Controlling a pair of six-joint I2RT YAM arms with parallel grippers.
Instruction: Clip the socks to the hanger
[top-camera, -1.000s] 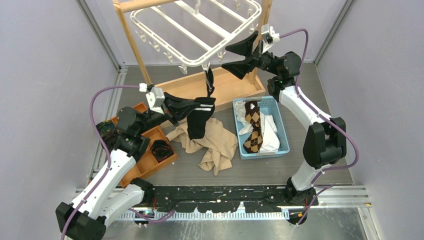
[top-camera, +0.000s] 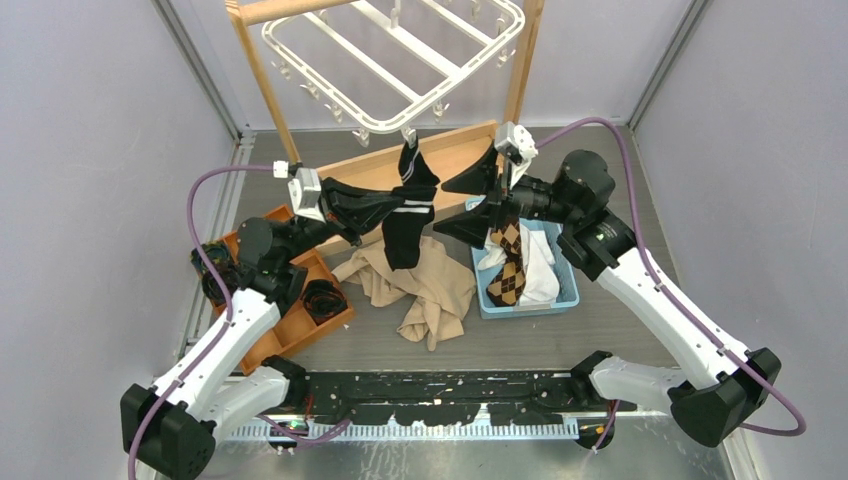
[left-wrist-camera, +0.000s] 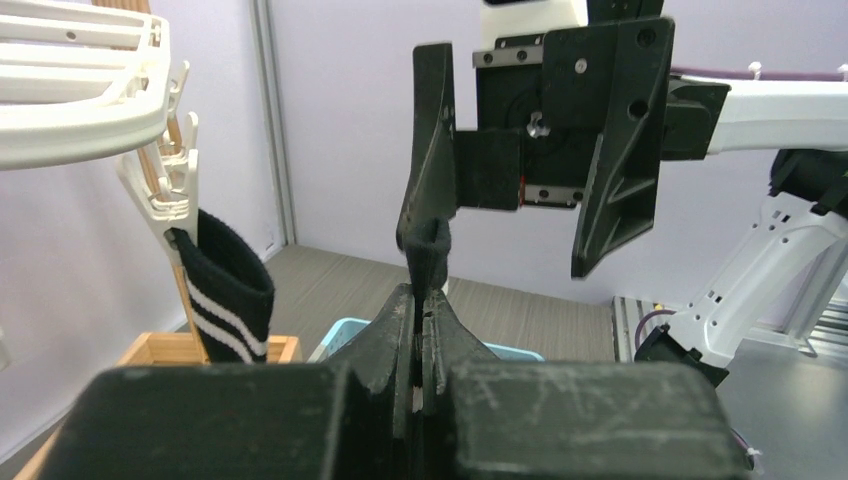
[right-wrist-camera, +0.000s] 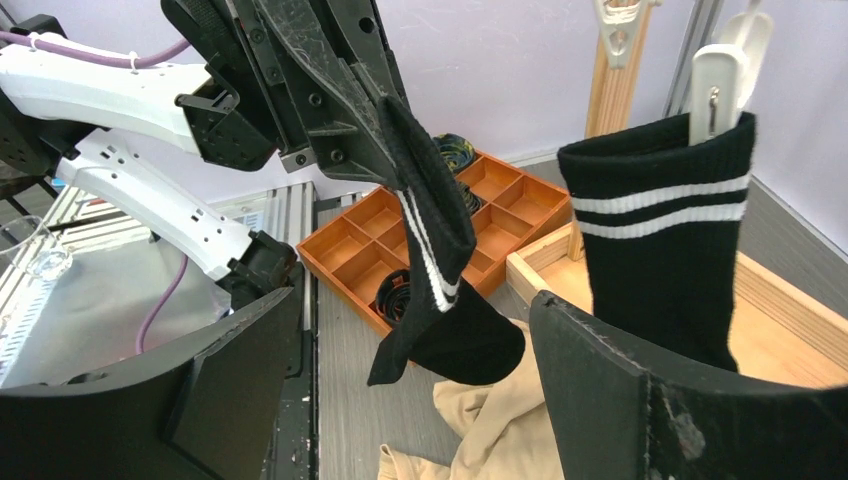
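One black sock with two white stripes hangs by its cuff from a clip (right-wrist-camera: 714, 98) of the white hanger (top-camera: 372, 122); this clipped sock (right-wrist-camera: 665, 270) dangles free in the right wrist view. A second striped black sock (top-camera: 405, 235) is pinched near its cuff by my left gripper (top-camera: 400, 200), its fingers shut, and its toe droops over the beige cloth. To the right of that held sock, my right gripper (top-camera: 440, 210) stands wide open, pointing at it. Nothing is between the right fingers; the held sock (right-wrist-camera: 430, 240) lies beyond them.
Below are a crumpled beige cloth (top-camera: 425, 285), an orange compartment box (top-camera: 275, 340) with rolled-up dark cloth items, and a blue basket (top-camera: 560, 308) holding argyle and white socks. A wooden frame (top-camera: 530, 50) carries the hanger, whose other visible clips look empty.
My right gripper has swung down and toward the camera, from beside the hanger to the right of the held sock. The left arm has barely moved; the clipped sock has turned.
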